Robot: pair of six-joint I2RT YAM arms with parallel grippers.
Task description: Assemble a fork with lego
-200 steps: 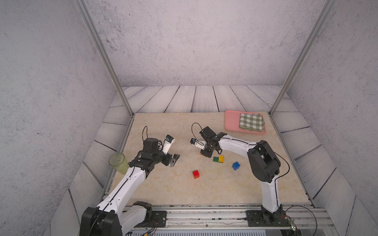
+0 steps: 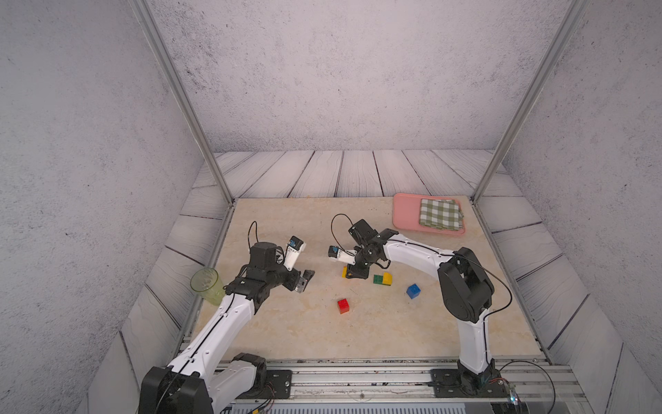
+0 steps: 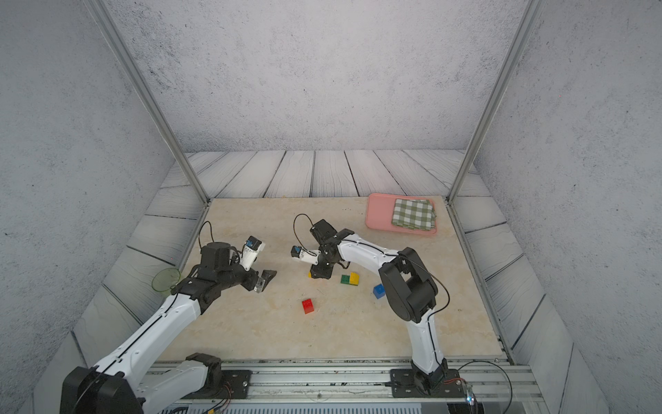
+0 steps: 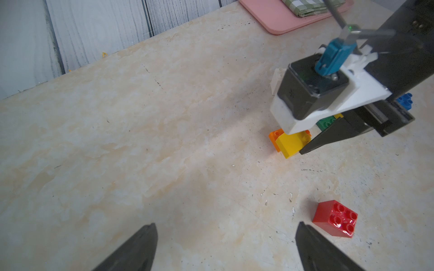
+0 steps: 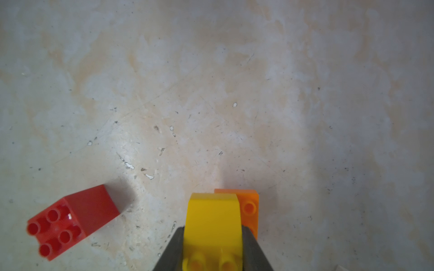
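My right gripper is shut on a yellow brick (image 5: 212, 216), held studs toward the camera. An orange brick (image 5: 250, 212) shows just beyond and partly behind it; whether the two touch, I cannot tell. In the left wrist view the yellow brick (image 4: 290, 143) appears low, close to the orange brick (image 4: 274, 136). My left gripper (image 2: 305, 280) stands open and empty to the left, its blurred fingers (image 4: 137, 246) wide apart. A red brick (image 2: 343, 305) lies in front. To the right are a green brick (image 2: 378, 279) and yellow brick (image 2: 387, 278) side by side, then a blue brick (image 2: 413, 291).
A pink tray (image 2: 407, 214) bearing a checked cloth (image 2: 441, 214) sits at the back right. A greenish clear cup (image 2: 207, 284) stands at the left edge. Part of a white block (image 4: 277, 80) shows behind the right arm. The table's front and back left are bare.
My right gripper has shifted slightly left, away from the green and yellow bricks. My left arm has stayed in place.
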